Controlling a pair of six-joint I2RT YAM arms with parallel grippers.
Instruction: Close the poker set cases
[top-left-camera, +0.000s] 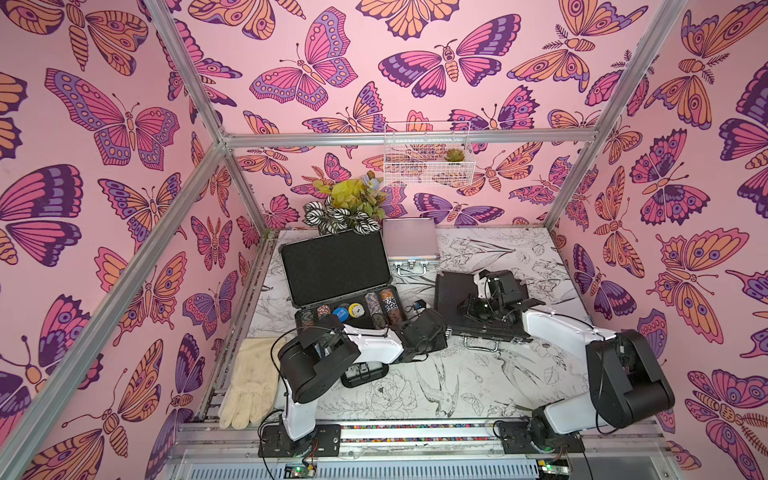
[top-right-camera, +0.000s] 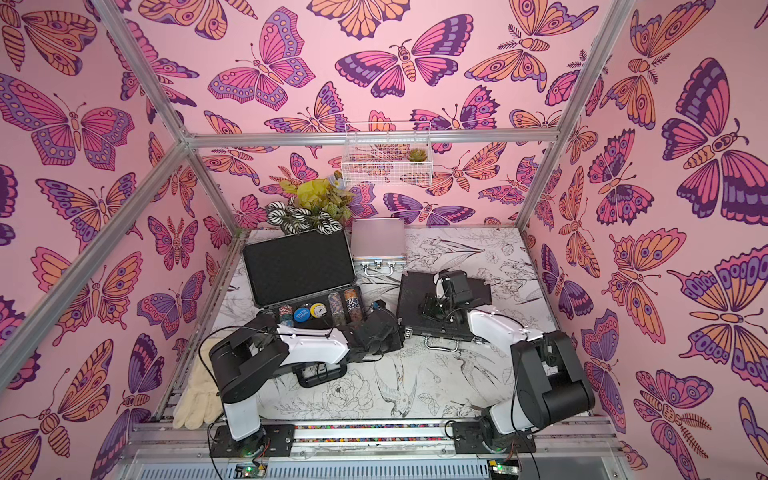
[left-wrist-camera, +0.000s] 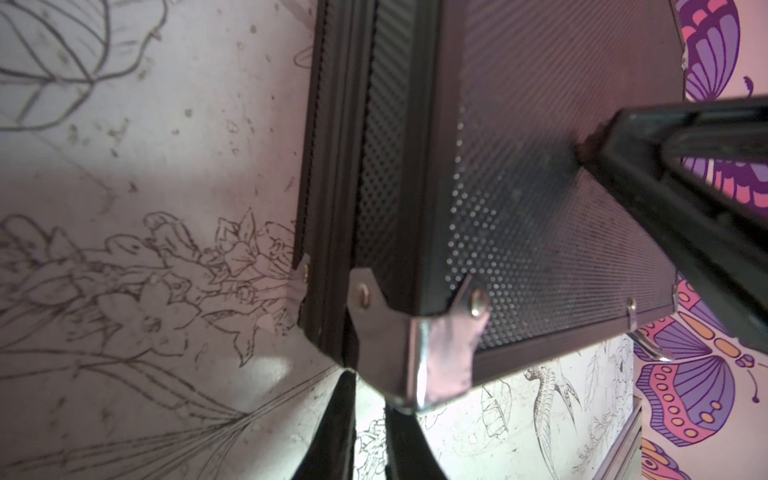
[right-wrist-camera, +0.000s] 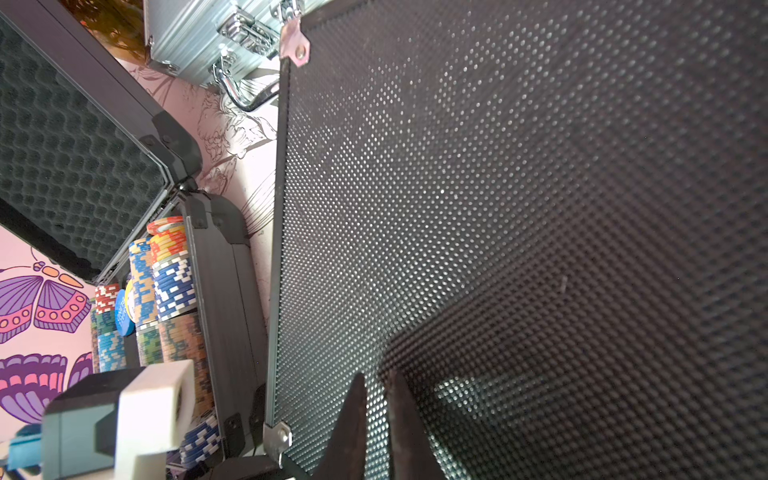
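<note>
The right-hand black case (top-left-camera: 456, 292) lies flat with its lid down. In the left wrist view its dimpled lid (left-wrist-camera: 520, 200) and metal corner (left-wrist-camera: 424, 360) show. My left gripper is at that front-left corner; its fingertips have a narrow gap, and whether they grip the case does not show. My right gripper points down at the lid, fingertips a little apart with nothing seen between them. A finger (left-wrist-camera: 648, 160) of it appears to touch the lid. The left-hand black case (top-left-camera: 336, 268) stands open, its lid tilted back, poker chips (top-left-camera: 389, 304) inside.
A shut silver-pink case (top-left-camera: 410, 236) sits at the back, beside a leafy plant (top-left-camera: 352, 200). Pale gloves (top-left-camera: 249, 380) lie at the left edge. My left arm crosses over the front of the open case. The table's front middle is free.
</note>
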